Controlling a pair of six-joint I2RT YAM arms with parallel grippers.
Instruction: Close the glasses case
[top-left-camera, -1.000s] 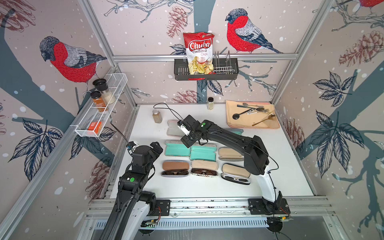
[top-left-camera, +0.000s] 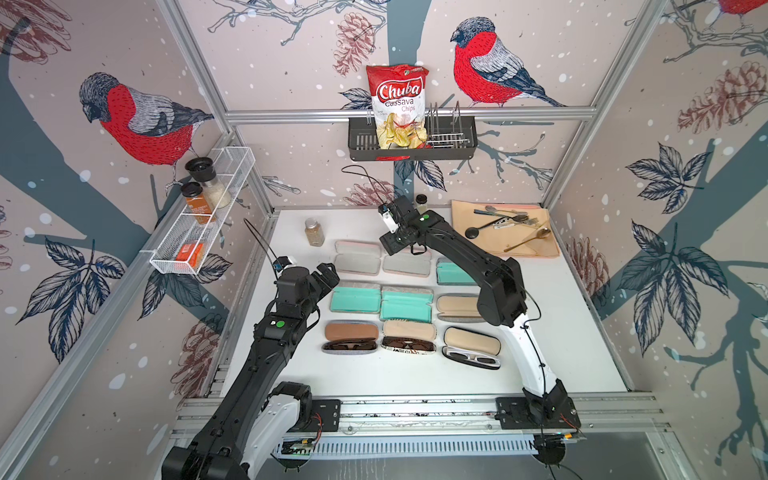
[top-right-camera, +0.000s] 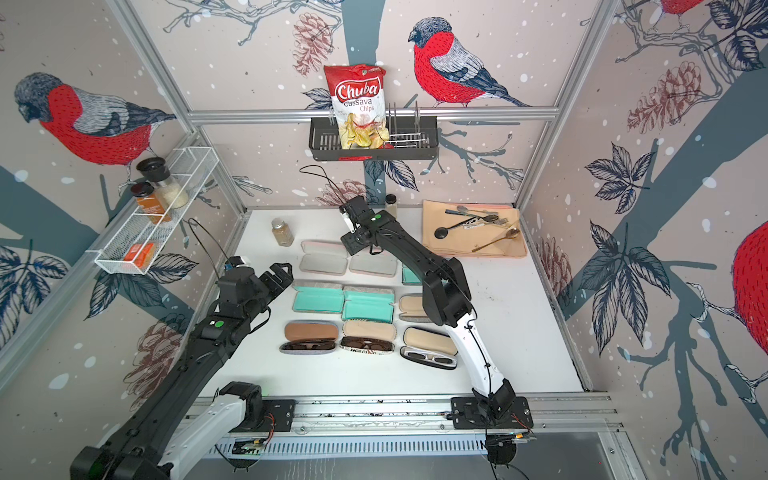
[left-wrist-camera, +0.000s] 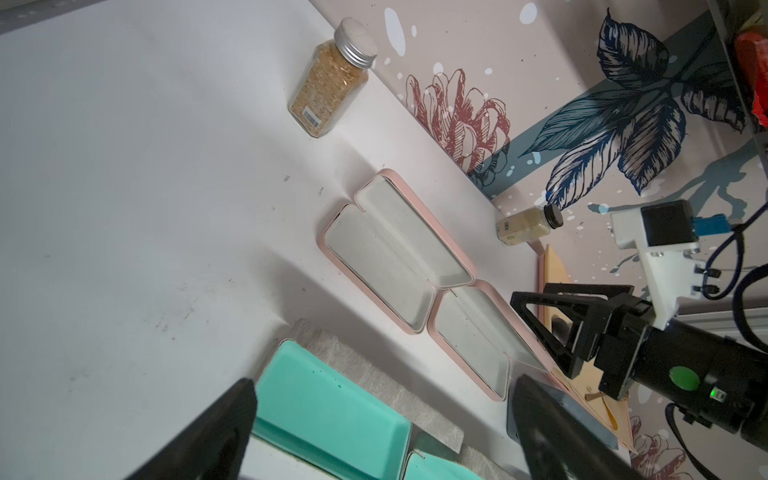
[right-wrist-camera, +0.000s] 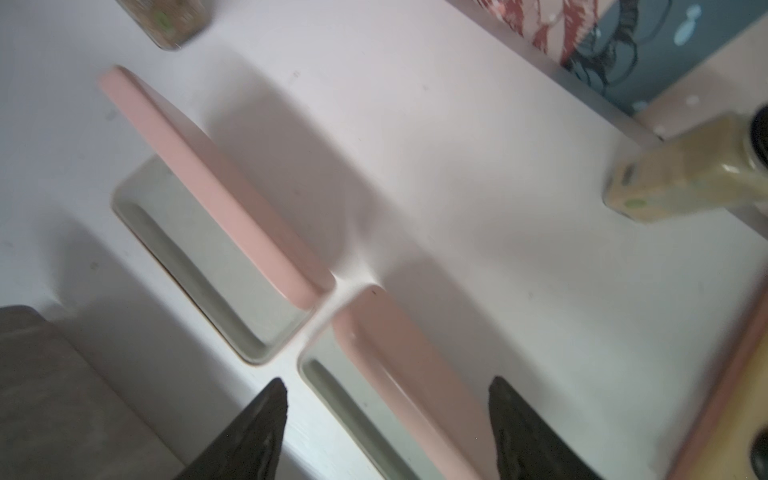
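Several eyeglass cases stand open in rows on the white table; which one the task means cannot be told. At the back are two pink-edged cases with grey insides, the left one (left-wrist-camera: 376, 264) and the right one (left-wrist-camera: 476, 340), lids raised. Two teal-lined cases (top-left-camera: 355, 299) (top-left-camera: 406, 308) lie in the middle row. My right gripper is open above the right pink case, its fingers apart and nothing between them. Left of the teal cases, my left gripper (top-left-camera: 329, 276) hovers open and empty, its blurred fingers (left-wrist-camera: 209, 432) wide apart.
In front are open cases with glasses inside: brown (top-left-camera: 350, 337), cream (top-left-camera: 409, 337) and black-edged (top-left-camera: 472, 347). A tan case (top-left-camera: 459, 307) sits under the right arm. Jars (top-left-camera: 313, 233) (left-wrist-camera: 528, 225) and a utensil tray (top-left-camera: 520, 247) stand at the back. The right side is free.
My right gripper has moved back from near the teal cases to over the right pink case. My left arm has shifted slightly right and back. The cases look unmoved.
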